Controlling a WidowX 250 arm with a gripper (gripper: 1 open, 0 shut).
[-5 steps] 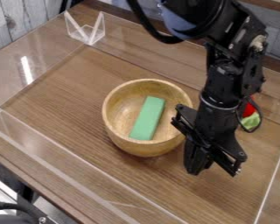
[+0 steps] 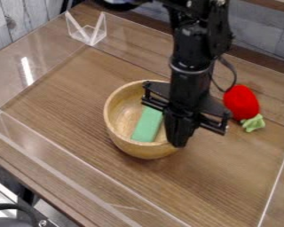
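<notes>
The black robot arm reaches down from the top centre to my gripper (image 2: 170, 119), which is over the right part of a tan bowl (image 2: 121, 142). A green rectangular block (image 2: 145, 126) lies inside the bowl, just left of the gripper. The gripper looks shut, with nothing visible between its dark fingers, though the tips are hard to make out against the bowl.
A red object (image 2: 240, 101) with a green part (image 2: 252, 121) lies right of the arm. A clear plastic item (image 2: 91, 28) is at the back left. The wooden table (image 2: 61, 195) is open at the left and front.
Over the last second my gripper has moved up and back from the front right of the table to over the bowl's right part.
</notes>
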